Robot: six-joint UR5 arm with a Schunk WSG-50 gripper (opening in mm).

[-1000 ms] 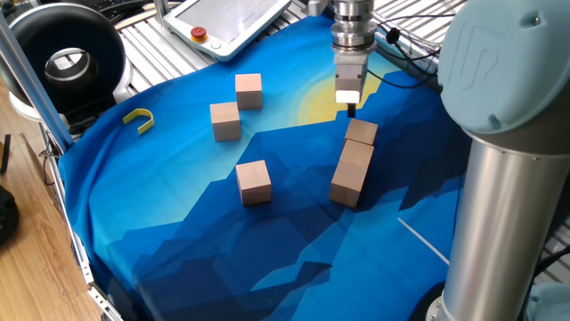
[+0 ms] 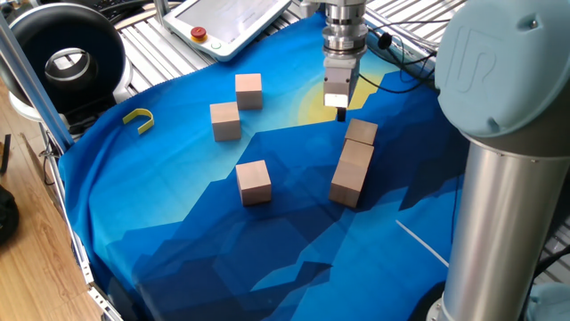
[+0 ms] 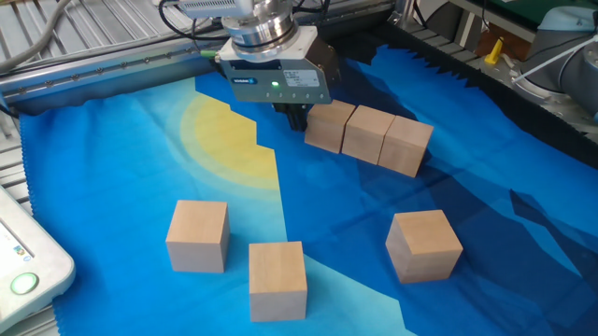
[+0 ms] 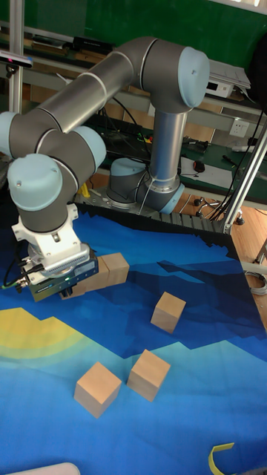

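Three wooden cubes stand in a touching row: the end cube [image 3: 329, 126] nearest my gripper, the middle cube [image 3: 367, 133] and the far end cube [image 3: 405, 146]. My gripper [image 3: 295, 117] is at the row's end, its dark fingers together in the middle of its wide body and nothing seen between them. Whether the fingertips touch the end cube cannot be told. Three more cubes are apart from the row: one cube [image 2: 254, 183] alone, and a second cube [image 2: 226, 121] and a third cube [image 2: 248, 91] close to each other. In exterior view 3 the gripper body partly hides the row.
A blue cloth [image 2: 294, 241] with a yellow sun print covers the table. Near its left edge lies a yellow curved piece [image 2: 139, 119]. A teach pendant [image 2: 227, 25] with a red button rests at the back. Open cloth separates the row from the loose cubes.
In exterior view 1 my gripper has shifted a little to the left and slightly down, beside the end of the row. All the cubes stay where they were.
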